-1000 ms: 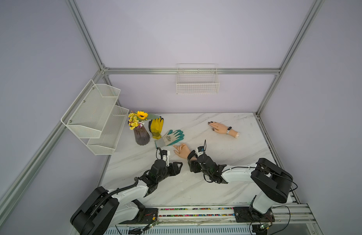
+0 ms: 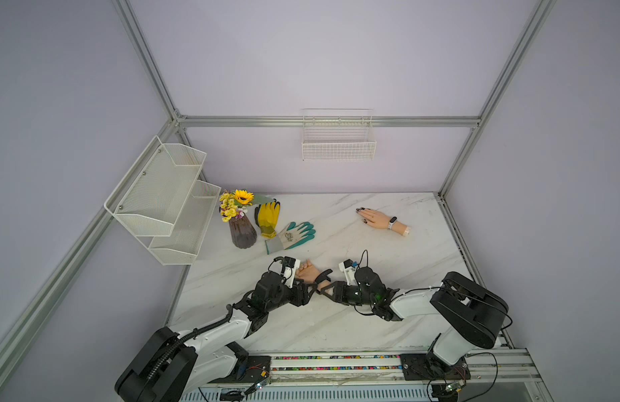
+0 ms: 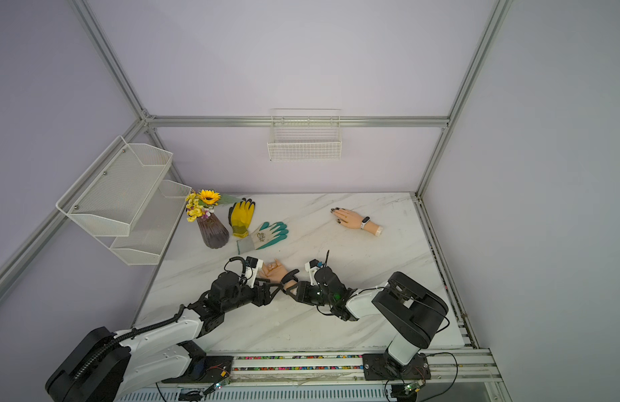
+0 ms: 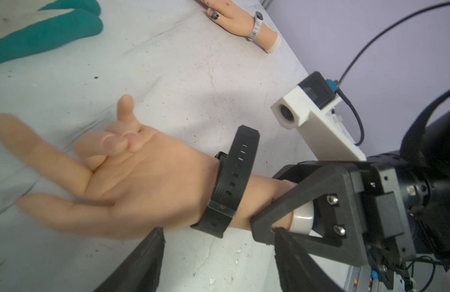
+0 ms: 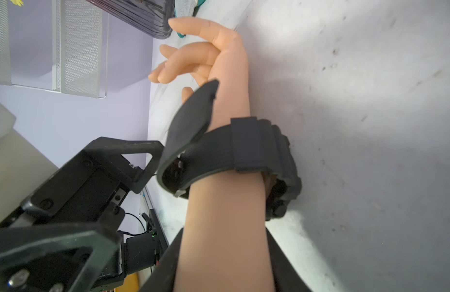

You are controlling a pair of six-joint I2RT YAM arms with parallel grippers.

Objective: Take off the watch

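Observation:
A black watch sits around the wrist of a fake hand; in the right wrist view, the free end of its strap (image 5: 191, 116) curls outward, away from the forearm. My right gripper is shut on the forearm behind the watch. On the opposite side, my left gripper has its fingers apart, with nothing between them. One dark finger (image 5: 137, 160) of the left gripper is close beside the curled strap; whether they touch I cannot tell.
Another fake hand (image 2: 380, 221) wearing a pale-strapped watch lies at the back right. A flower vase (image 2: 243, 231), a yellow glove (image 2: 267, 218) and a grey-green glove (image 2: 293, 234) stand or lie at back left. The table's middle right is clear.
The hand, held in my right gripper, has shifted toward the table's front and slightly left. My left gripper is now closer to the watch.

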